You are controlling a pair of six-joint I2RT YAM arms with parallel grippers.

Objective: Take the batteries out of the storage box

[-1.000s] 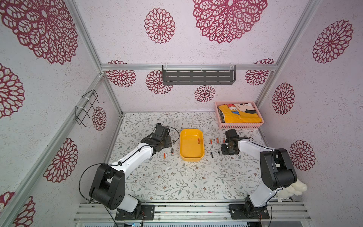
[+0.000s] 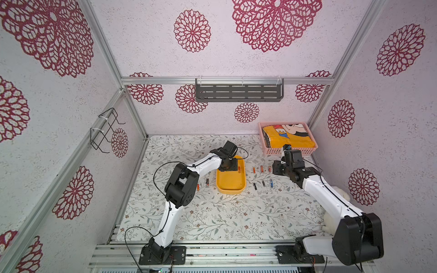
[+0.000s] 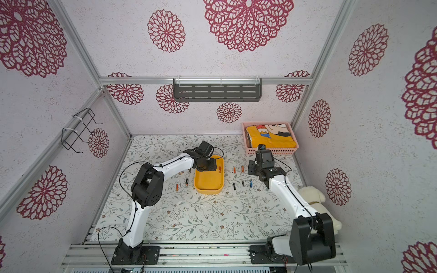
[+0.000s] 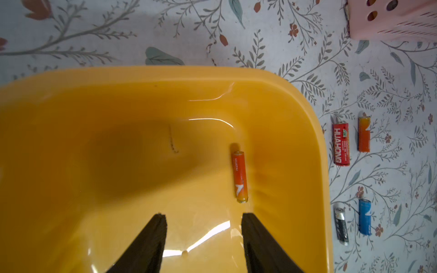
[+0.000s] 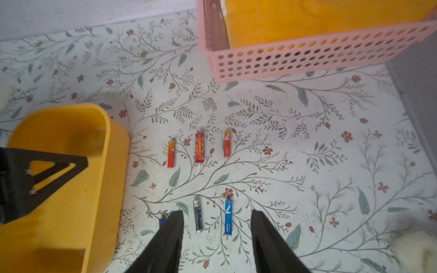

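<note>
The yellow storage box (image 4: 314, 200) holds one orange battery (image 4: 240, 177) near its right wall. Over the box, my left gripper stands open, its fingers either side of empty space, short of that battery. Several batteries lie on the table right of the box, among them a red one (image 5: 199, 147), a blue one (image 5: 228, 216) and a silver-black one (image 5: 198, 216); a few more lie left of it in the top views. My right gripper hangs above the right-hand batteries, open, nothing between its fingers.
A pink basket (image 2: 286, 150) with yellow fabric stands at the back right. A white plush (image 3: 314, 198) lies at the right edge, behind the right arm. The table's front and back left are largely clear.
My left gripper has moved right, over the storage box. My right arm has risen up from low among the right-hand batteries.
</note>
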